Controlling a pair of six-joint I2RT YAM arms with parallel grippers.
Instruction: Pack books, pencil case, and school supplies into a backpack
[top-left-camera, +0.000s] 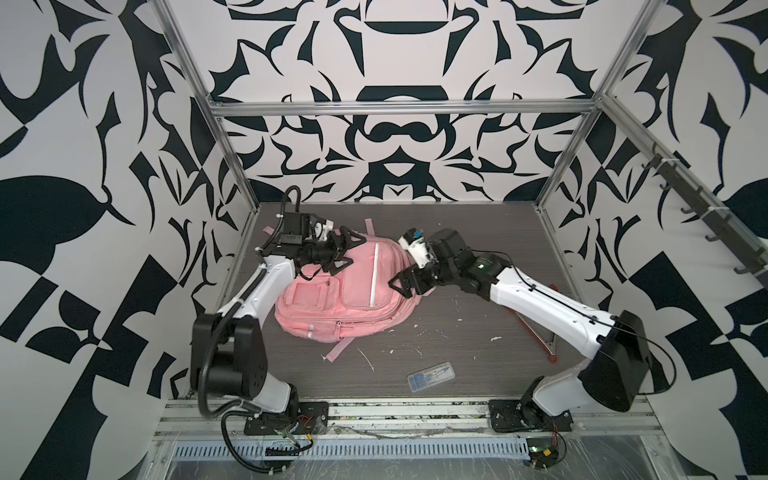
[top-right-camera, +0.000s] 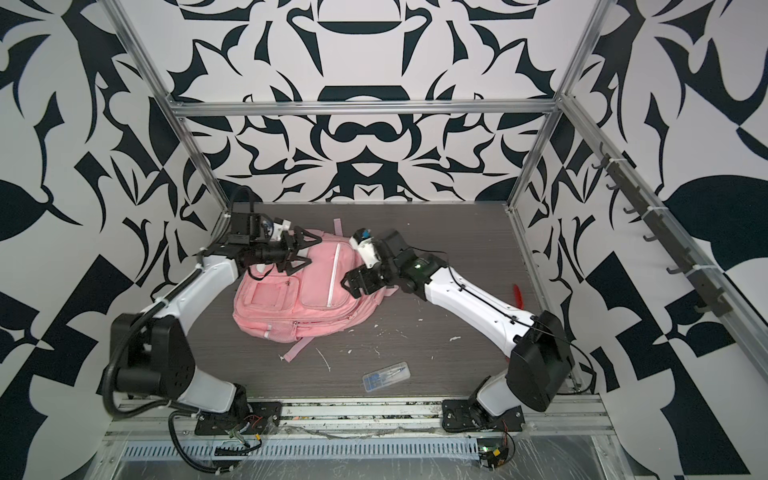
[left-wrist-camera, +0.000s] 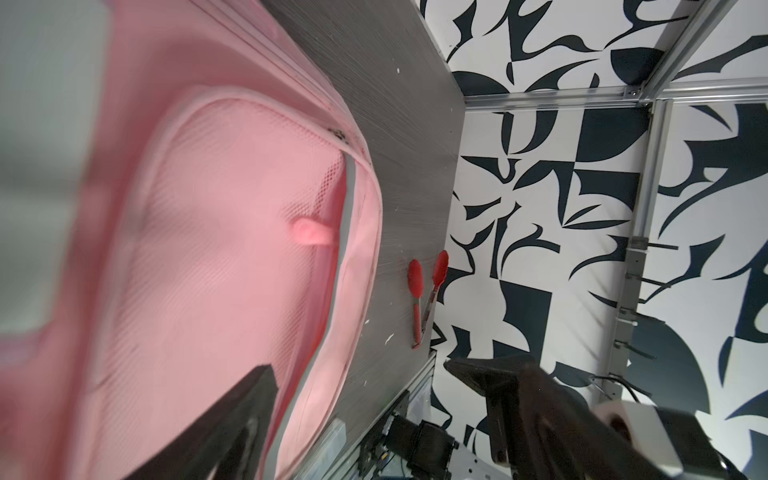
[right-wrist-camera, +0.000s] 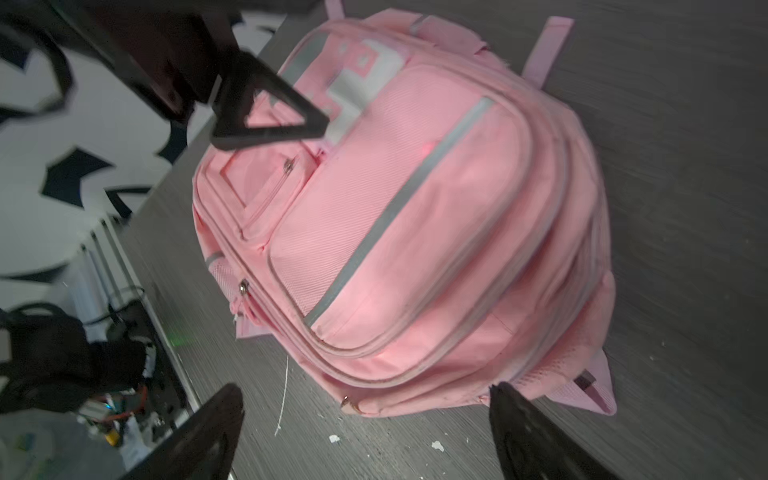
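Observation:
A pink backpack (top-left-camera: 376, 276) lies on the table, left of centre, with a pale stripe across its front pocket. Over its upper left part my left gripper (top-left-camera: 349, 250) stands open, its fingers apart and empty. By the bag's right side, my right gripper (top-left-camera: 406, 286) is open with nothing between its fingers. Near the front edge of the table lies a clear flat case with blue contents (top-left-camera: 431, 377), apart from the bag. A pink bump (left-wrist-camera: 312, 232) shows at the pocket's stripe in the left wrist view. Inside the bag is hidden.
A red-handled tool (left-wrist-camera: 416, 280) lies at the table's right edge, behind the right arm. White scraps (top-left-camera: 496, 337) are scattered on the table. The back right of the table is free.

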